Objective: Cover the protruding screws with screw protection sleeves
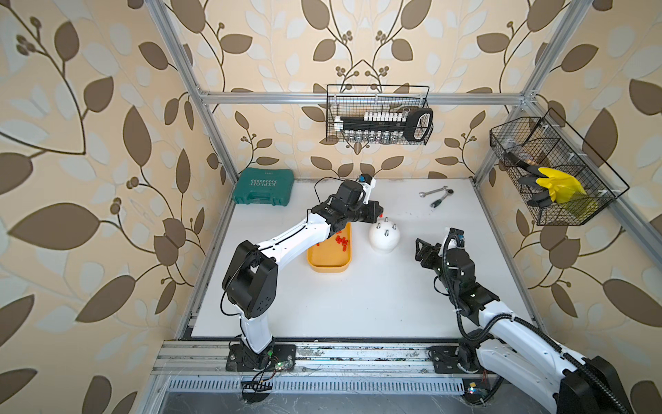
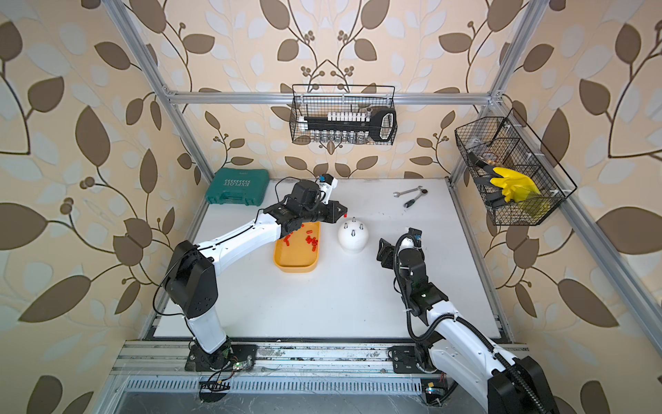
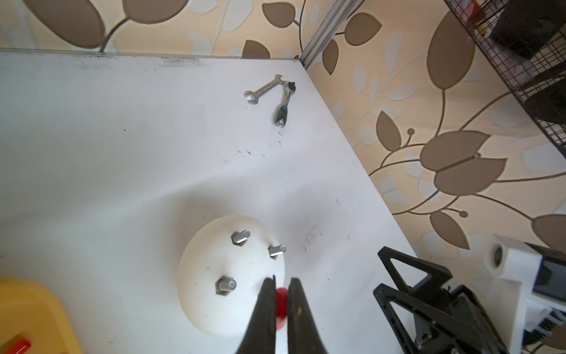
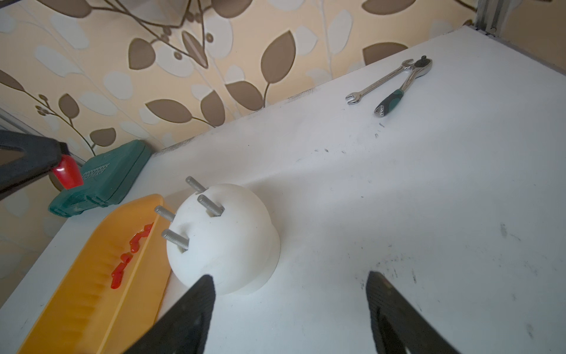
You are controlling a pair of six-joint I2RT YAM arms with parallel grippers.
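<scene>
A white dome (image 4: 230,253) on the table carries upright and angled metal screws (image 3: 227,284), all bare where visible. Just above it, my left gripper is shut on a red sleeve (image 4: 67,173), which hangs from the fingertips. The orange tray (image 1: 329,264) beside the dome holds several loose red sleeves (image 2: 311,243). My right gripper is to the right of the dome, low over the table, with its fingers apart and nothing between them.
A green case (image 1: 262,186) lies at the back left. A wrench (image 3: 262,88) and a ratchet (image 3: 282,115) lie at the back right. Wire baskets (image 2: 342,114) hang on the back and right walls. The front of the table is clear.
</scene>
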